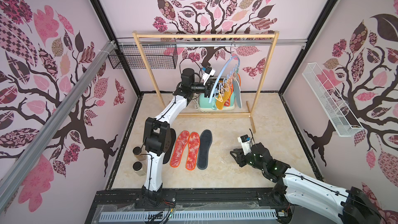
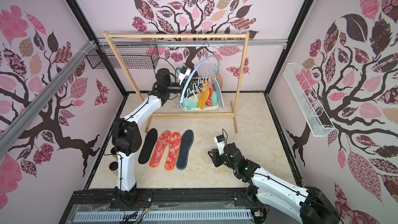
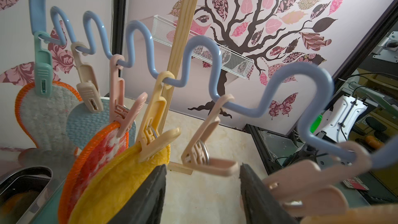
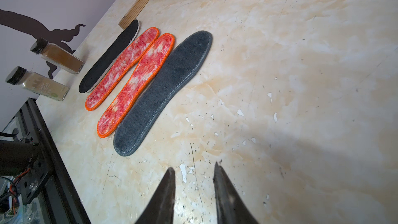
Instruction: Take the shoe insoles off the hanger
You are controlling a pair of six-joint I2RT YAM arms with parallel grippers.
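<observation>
The blue hanger (image 3: 203, 41) hangs tilted from the wooden rack, its row of clips running along a wavy bar. Clipped to its far half are a yellow insole (image 3: 120, 184), a red insole (image 3: 93, 163), a pale blue insole (image 3: 89, 120) and a grey orange-edged insole (image 3: 45, 110). My left gripper is parted beside the hanger, an empty clip (image 3: 207, 141) just beyond its fingers; nothing shows held. Over the floor at the right, my right gripper has its fingers apart and empty. On the floor lie a dark grey insole (image 4: 165, 91), two red insoles (image 4: 136, 85) and a black insole (image 4: 109, 56).
The wooden rack (image 1: 205, 36) frames the hanger, with a turquoise toaster (image 2: 194, 104) underneath. Two jars (image 4: 45, 85) stand at the floor's left edge. A white wire basket and a black basket (image 1: 143, 56) hang at the walls. The floor's right half is mostly bare.
</observation>
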